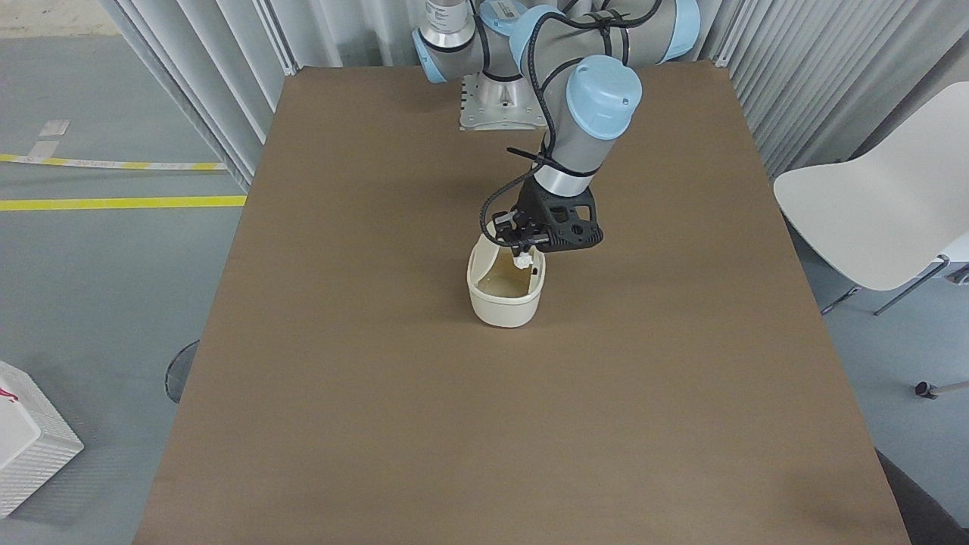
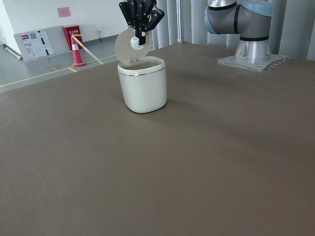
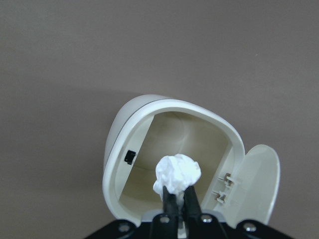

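Note:
A small white bin (image 1: 505, 309) stands on the brown table with its lid (image 2: 123, 49) raised; in the wrist view the lid (image 3: 256, 184) swings out to the right of the open top. My gripper is shut on a crumpled white tissue (image 3: 177, 173) and holds it over the bin's mouth, above the beige interior. The tissue (image 2: 138, 43) shows below the black fingers in the left view, in front of the lid.
The brown table (image 1: 381, 409) is otherwise clear around the bin. The arm's base (image 2: 251, 63) stands at the back edge. A white chair (image 1: 872, 209) is off the table to the right.

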